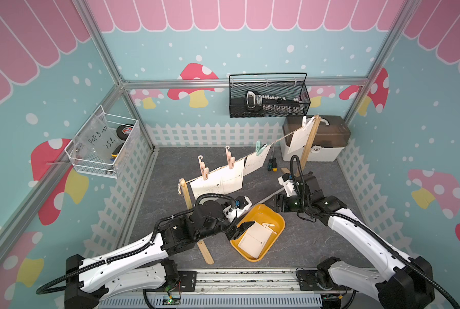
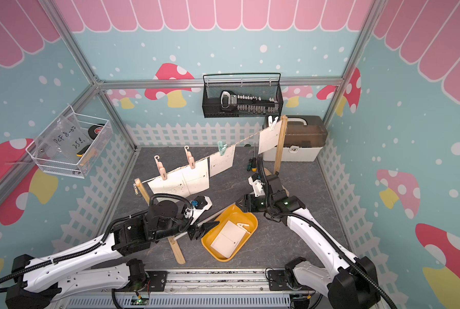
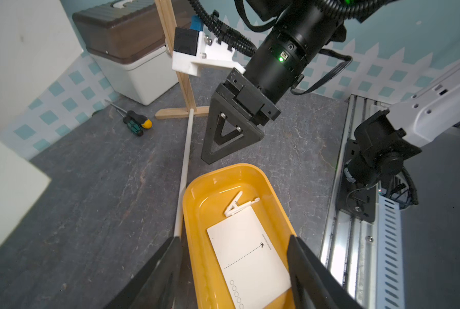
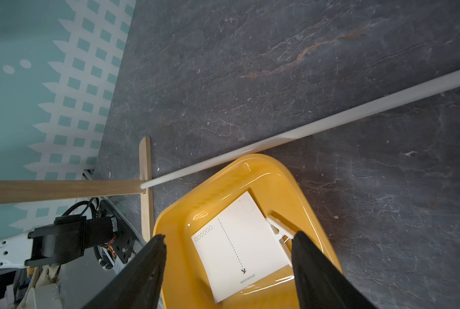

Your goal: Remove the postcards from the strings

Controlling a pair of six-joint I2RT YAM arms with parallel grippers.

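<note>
A white postcard point(image 3: 248, 252) lies flat in the yellow tray point(image 3: 191, 221), with a white clothespin point(image 3: 238, 204) beside it. My left gripper hangs over the tray, its fingers apart and empty. Past the tray's far right side, my right gripper is open too, with nothing between its fingers. On the string at the left, two pink clothespins point(image 1: 203, 167) hold white postcards point(image 1: 219, 181). A green clothespin point(image 1: 259, 148) holds another postcard point(image 1: 255, 160) in the middle. Near the right post, a white clothespin point(image 1: 304, 121) holds one more postcard point(image 1: 299, 138).
Wooden posts point(image 1: 310, 141) hold up the string, joined low down by a white rod point(image 4: 343, 116). Screwdrivers point(image 3: 134, 121) lie on the floor near a toolbox point(image 1: 317, 139) at the back right. Bare floor point(image 1: 312, 237) is free right of the tray.
</note>
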